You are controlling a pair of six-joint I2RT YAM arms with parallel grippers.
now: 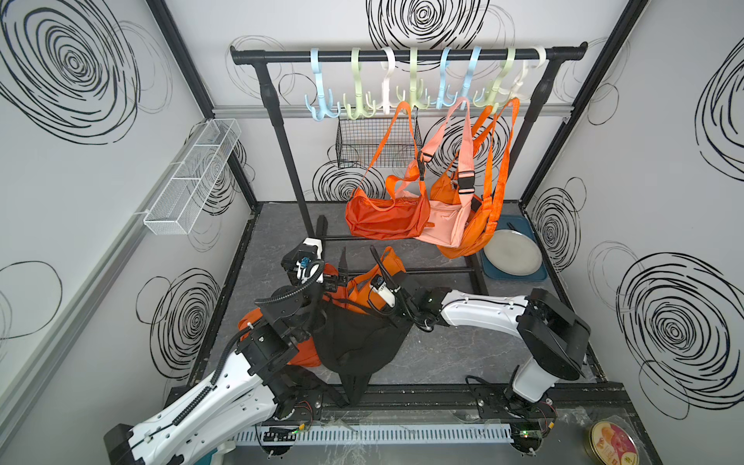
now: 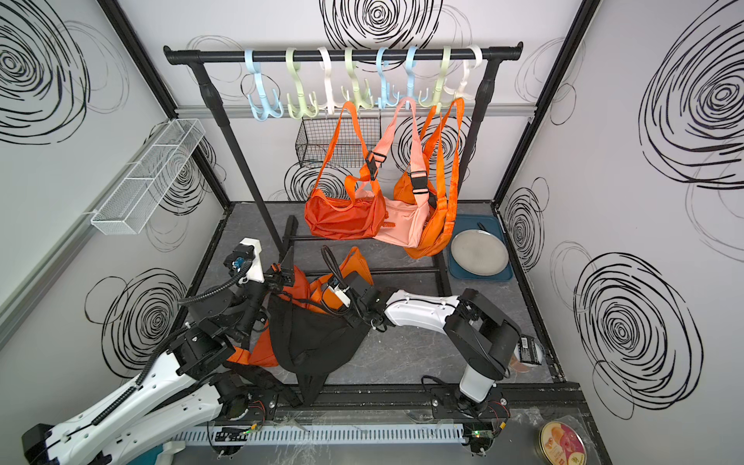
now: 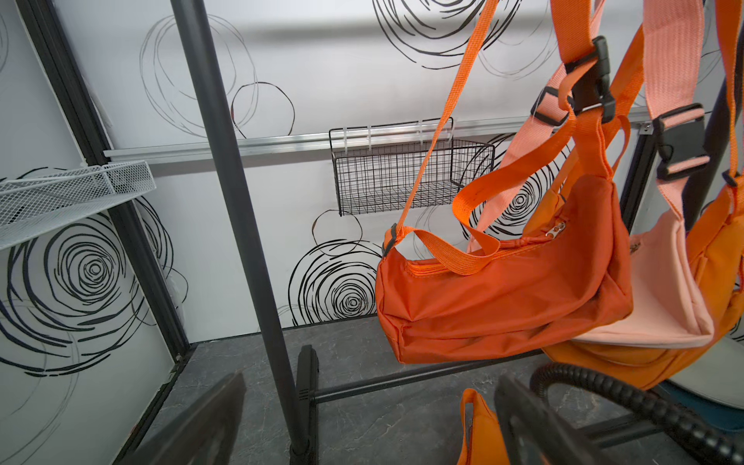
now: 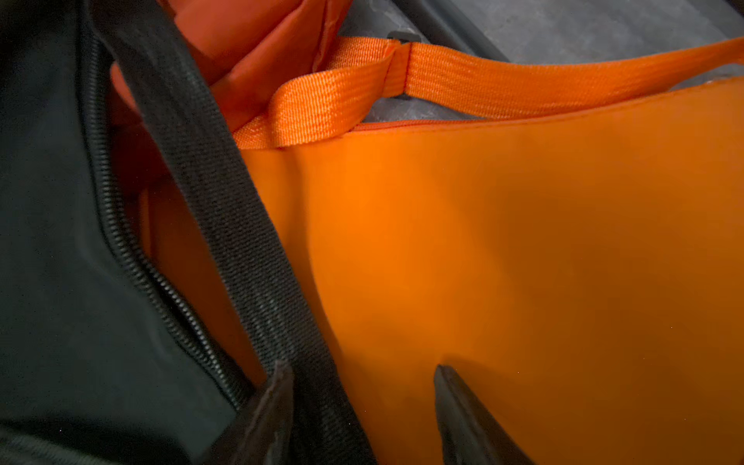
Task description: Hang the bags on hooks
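Note:
A row of coloured hooks (image 1: 317, 97) hangs on the black rack bar. Red (image 3: 496, 302), pink (image 3: 658, 286) and orange bags hang from hooks at the right. On the floor lies a pile of a black bag (image 1: 356, 345), an orange bag (image 4: 542, 232) and a red bag (image 1: 302, 352). My left gripper is open and empty above the pile's left part, facing the rack. My right gripper is open just over the orange fabric, with a black strap beside its left finger.
A white wire basket (image 1: 186, 182) is on the left wall, a black wire basket (image 1: 372, 139) on the back wall. A blue tray with a plate (image 1: 511, 254) sits at the right. Rack posts and floor bars stand behind the pile.

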